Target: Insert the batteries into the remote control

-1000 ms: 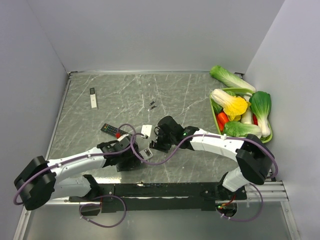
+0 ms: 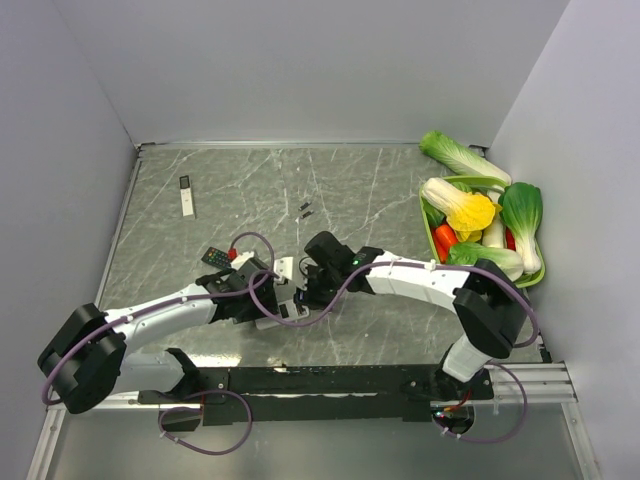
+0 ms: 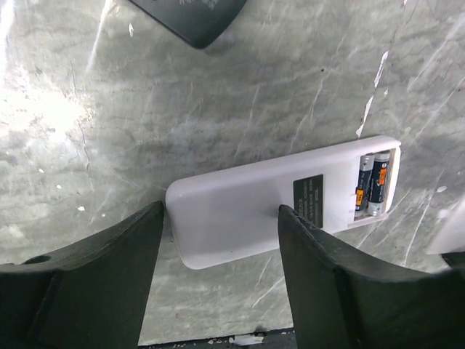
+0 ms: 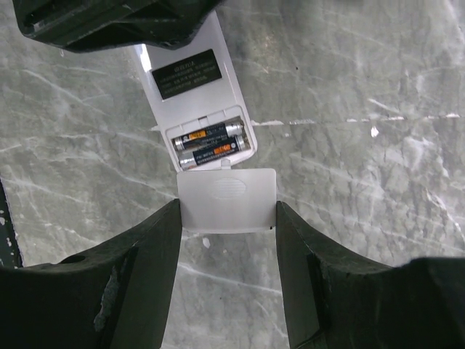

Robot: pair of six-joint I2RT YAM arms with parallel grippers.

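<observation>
The white remote [image 3: 232,207] lies back side up on the marble table, its battery compartment uncovered. Two batteries [image 4: 211,153] sit side by side in that compartment. Over the remote's closed end, my left gripper is open, with fingertips apart; whether they touch the remote is unclear. My right gripper is shut on the white battery cover [image 4: 229,195], gripped by its two side edges. In the right wrist view, the cover appears just below the compartment end, its tab pointing toward it. From above, the arms partly hide the remote [image 2: 290,310].
A dark remote [image 2: 216,258] lies close behind the left gripper. Farther back are another white remote [image 2: 187,197] and small dark items [image 2: 305,210]. A green basket [image 2: 535,274] of vegetables stands at the right. The back middle of the table is clear.
More of the white remote shows from above now, and it lies straighter. My left gripper has moved slightly farther back since about a second ago; the right one has moved slightly left with the cover.
</observation>
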